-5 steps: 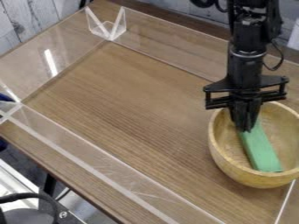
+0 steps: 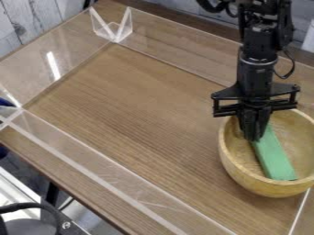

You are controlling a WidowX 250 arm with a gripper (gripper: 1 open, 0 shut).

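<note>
A tan bowl (image 2: 245, 181) rests at the right of the wooden table, with a long green object (image 2: 274, 158) lying inside it. The black gripper (image 2: 254, 129) reaches down from the top right to the bowl's far part, its tips at the upper end of the green object. The fingertips look close together; whether they touch or grip the green object cannot be made out.
The table's middle and left (image 2: 117, 101) are bare wood, with clear plastic panels along the edges. A dark cable or fixture (image 2: 31, 208) is at the bottom left corner.
The gripper has shifted slightly left and down at the top end of the green object. The bowl and green object look much the same.
</note>
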